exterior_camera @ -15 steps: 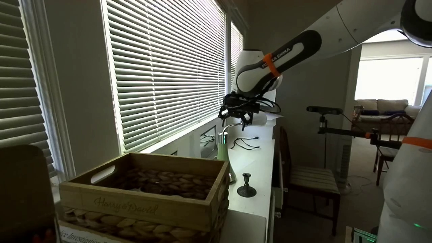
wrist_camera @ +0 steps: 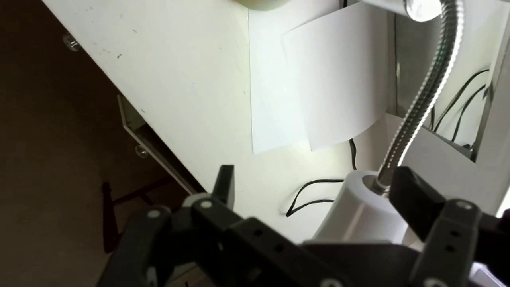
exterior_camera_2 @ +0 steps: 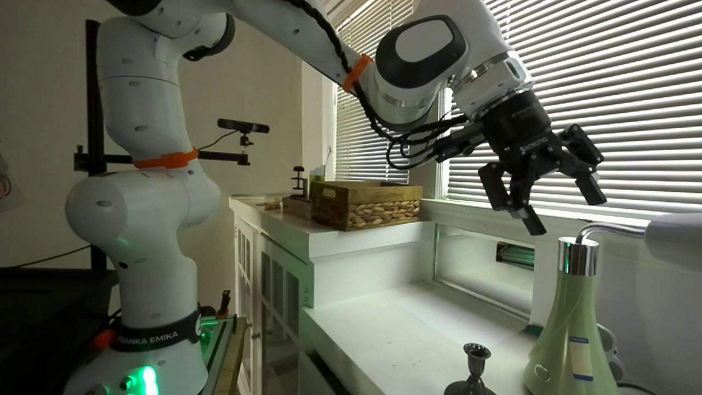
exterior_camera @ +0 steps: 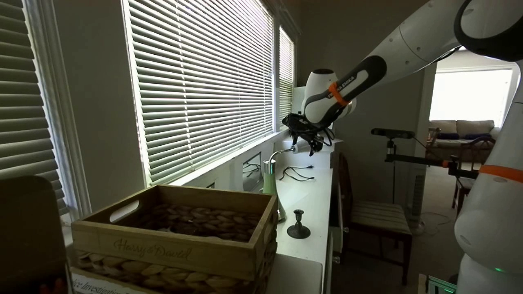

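Observation:
My gripper (exterior_camera_2: 559,207) hangs tilted above the white desk, its fingers spread apart with no object visible held between them. Below and to its right in exterior view 2 is a desk lamp with a green base (exterior_camera_2: 572,336), a chrome collar (exterior_camera_2: 579,257) and a white head (exterior_camera_2: 678,240). From the wrist, the lamp's head (wrist_camera: 361,213) appears in the gap between the open fingers, with the bendy metal neck (wrist_camera: 425,91) rising past the right finger. A dark candlestick (exterior_camera: 298,225) stands upright on the desk, away from the gripper.
A wooden basket (exterior_camera: 171,245) occupies the higher counter. White papers (wrist_camera: 334,81) and black cables (wrist_camera: 310,191) lie on the desk. Window blinds (exterior_camera_2: 612,99) rise behind the gripper; a drawer (wrist_camera: 153,148) is pulled out. Bare desk surface (exterior_camera_2: 401,329) shows left of the lamp.
In exterior view 1 the arm's wrist and gripper have shifted right and slightly down, and the gripper has turned. Basket, candlestick and lamp base are unmoved.

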